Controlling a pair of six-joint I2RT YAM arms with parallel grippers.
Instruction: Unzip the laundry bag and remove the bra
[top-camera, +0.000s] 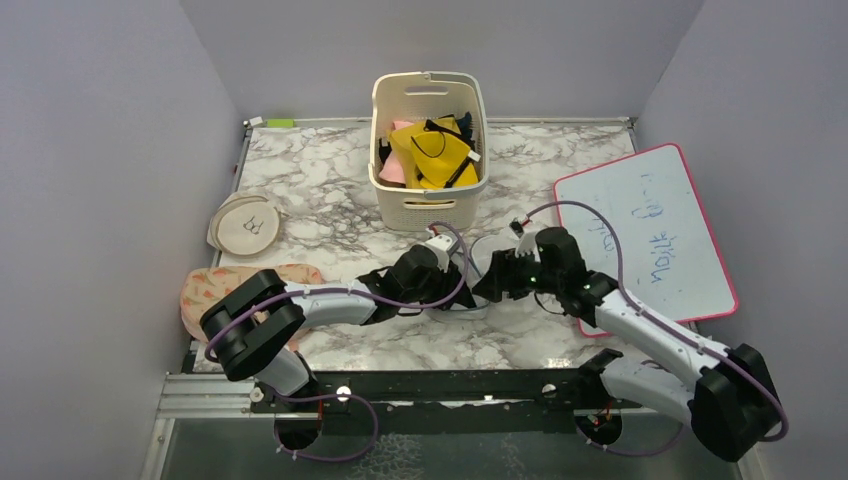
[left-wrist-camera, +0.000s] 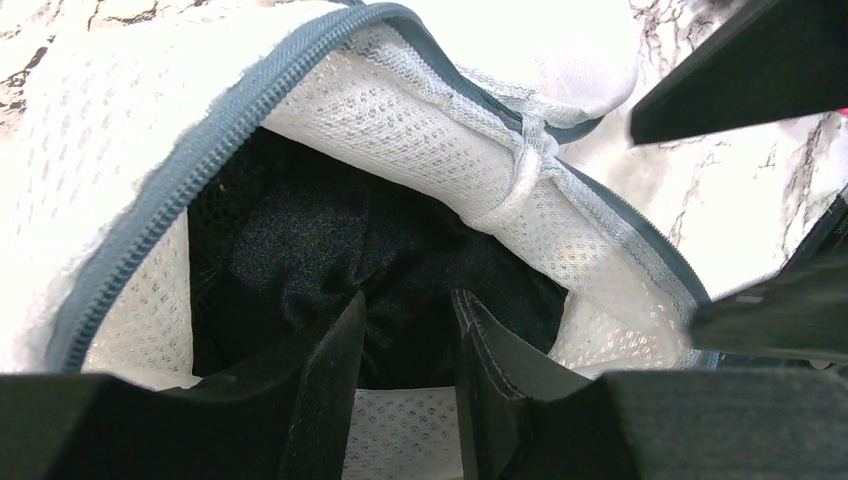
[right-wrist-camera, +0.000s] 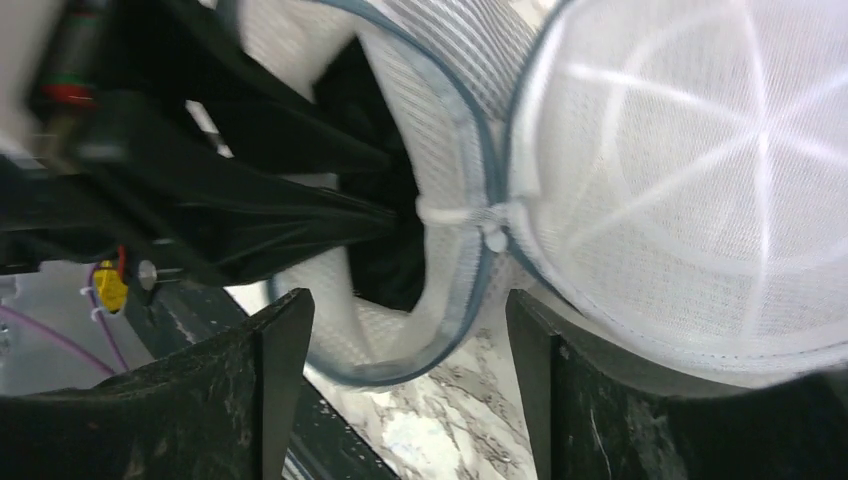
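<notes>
The white mesh laundry bag (left-wrist-camera: 110, 150) lies unzipped, its grey zipper edges spread around dark black fabric (left-wrist-camera: 380, 260) inside, likely the bra. My left gripper is over the opening, its fingertips part open above the black fabric. My right gripper stands open over the bag's right rim, beside a round white mesh part (right-wrist-camera: 680, 160), with nothing seen between its fingers. In the top view both grippers meet over the bag at the centre front.
A laundry basket (top-camera: 425, 205) with yellow and pink items stands behind. A whiteboard (top-camera: 650, 260) lies at right. Round fabric pieces (top-camera: 245, 225) and a patterned cloth (top-camera: 200, 300) lie at left. The back left marble is clear.
</notes>
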